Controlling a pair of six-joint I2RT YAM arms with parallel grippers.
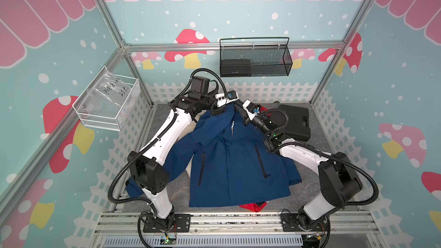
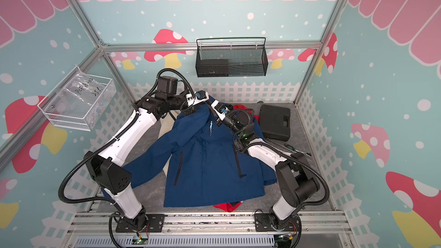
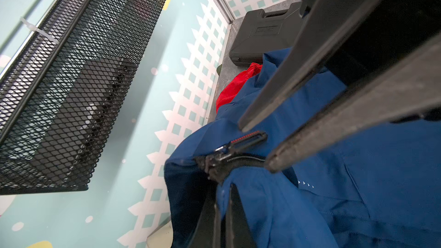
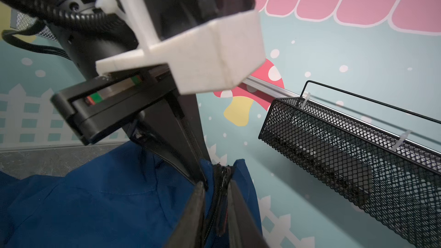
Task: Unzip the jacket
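Note:
The blue jacket (image 1: 238,170) lies front up on the table, its collar raised at the far end. My left gripper is shut on the thin collar fabric just beside the zipper top. In the left wrist view, the zipper pull (image 3: 248,141), dark with a red edge, lies across the black zipper tape (image 3: 245,159). My right gripper is part open, its fingertips on either side of the pull and zipper. In the left wrist view a gap shows between those fingers and the pull. Both top views hide the pull behind the grippers.
A black mesh basket (image 1: 255,59) hangs on the back wall above the grippers. A black case (image 1: 294,121) stands to the right of the jacket, and red cloth (image 3: 236,85) shows beside the collar. Left, a white wire basket (image 1: 108,101) is on the wall.

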